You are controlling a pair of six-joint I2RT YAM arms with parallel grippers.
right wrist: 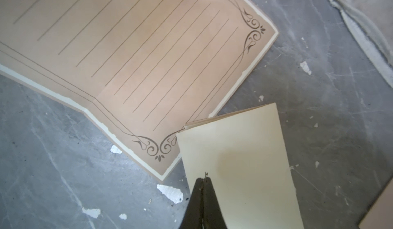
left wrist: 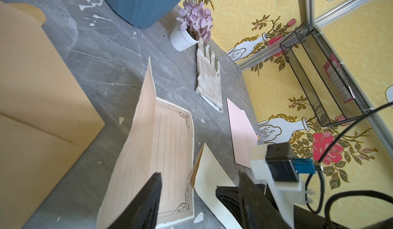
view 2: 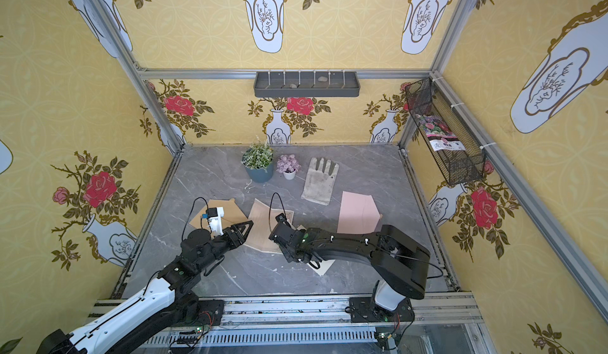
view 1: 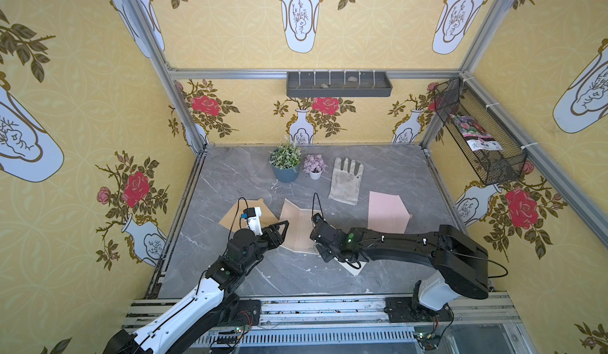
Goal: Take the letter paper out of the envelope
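Observation:
A tan envelope (left wrist: pixel 41 85) lies at the left of the table, partly behind my left arm in the top views. To its right the lined letter paper lies outside it, opened at its fold, with one panel raised in the left wrist view. A cream folded paper (right wrist: pixel 241 159) touches or overlaps the letter paper's corner. My left gripper is open and empty, held over the table near the letter paper. The tips of my right gripper are shut over the cream paper's near left part, nothing visible between them; contact cannot be told.
A pink envelope (view 1: pixel 387 212) lies to the right. Toward the back stand a blue-potted plant (view 1: pixel 285 171) and a small purple plant (view 1: pixel 314 166), beside a grey glove (view 1: pixel 346 183). A mesh basket (view 1: pixel 484 135) hangs on the right wall. The front left table is clear.

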